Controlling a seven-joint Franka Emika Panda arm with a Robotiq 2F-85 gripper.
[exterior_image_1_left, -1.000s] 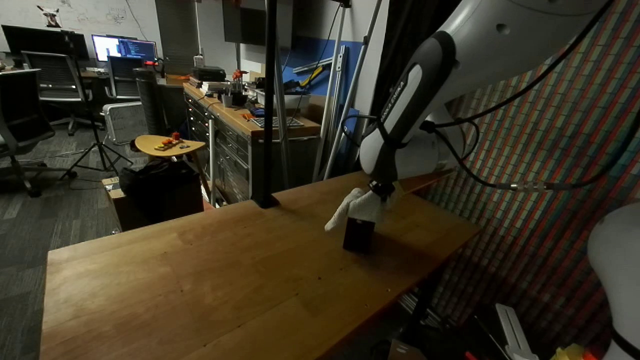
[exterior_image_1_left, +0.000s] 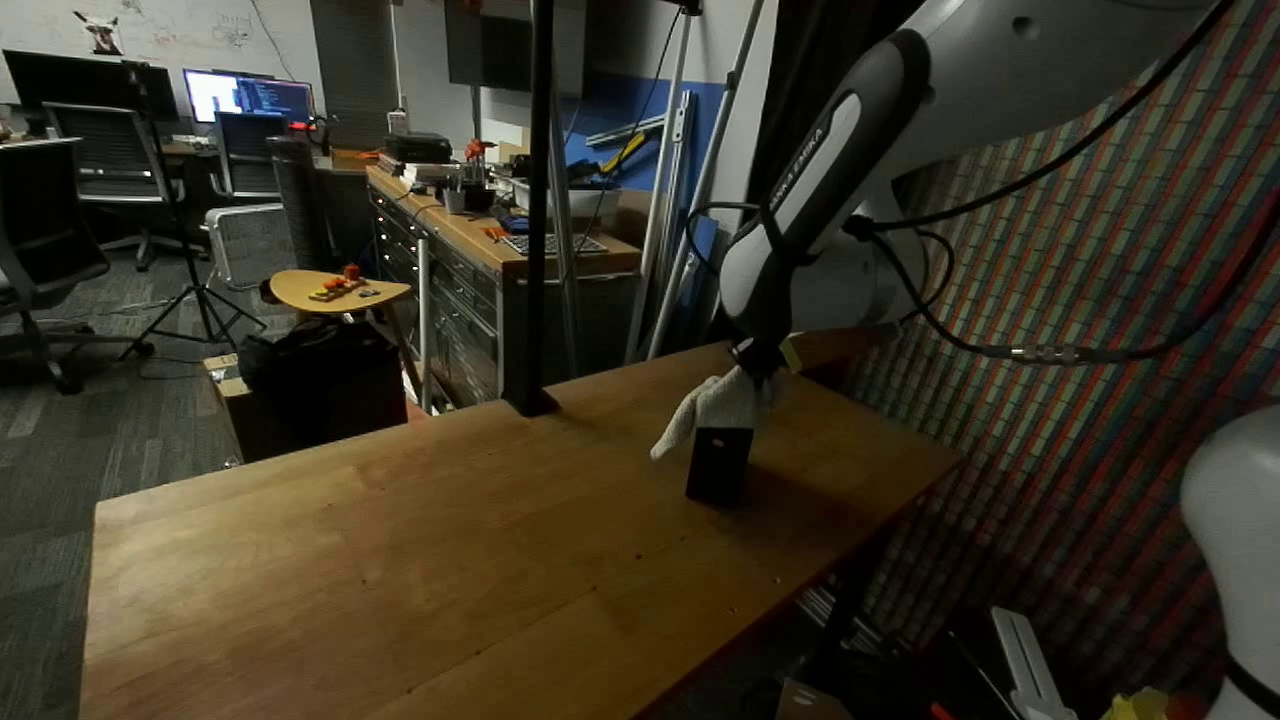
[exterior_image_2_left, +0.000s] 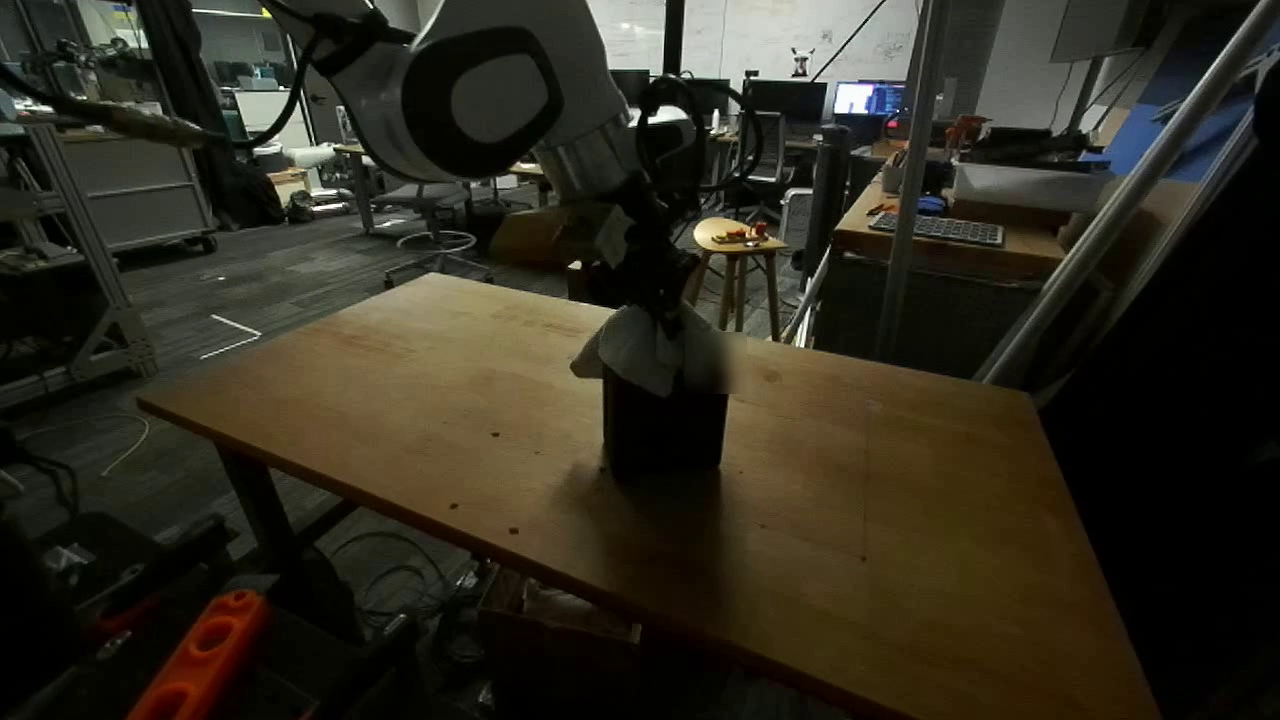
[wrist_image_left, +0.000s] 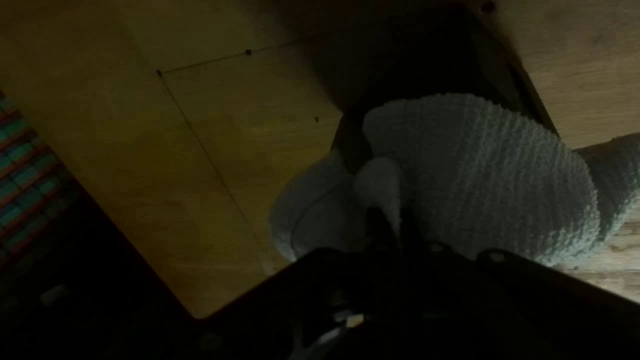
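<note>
A black box (exterior_image_1_left: 720, 467) stands upright on the wooden table, also seen as a dark block (exterior_image_2_left: 663, 428) in exterior view 2. A white ribbed cloth (wrist_image_left: 480, 174) is bunched over the box's top, one end drooping past its side. My gripper (exterior_image_1_left: 761, 356) is above the box, pointing down, and shut on the cloth. In the wrist view a pinched fold of cloth rises between the dark fingers. The box's opening is mostly covered by cloth and shadow, so how much cloth is inside cannot be told.
The wooden table (exterior_image_1_left: 396, 564) is bare around the box, with wide free room on the side away from the arm. A black post (exterior_image_1_left: 535, 240) rises at the table's far edge. A patterned wall (exterior_image_1_left: 1080, 300) borders the arm's side.
My gripper has risen a little, drawing the cloth upward, so more of the box's upper front shows. The box stays in the same spot.
</note>
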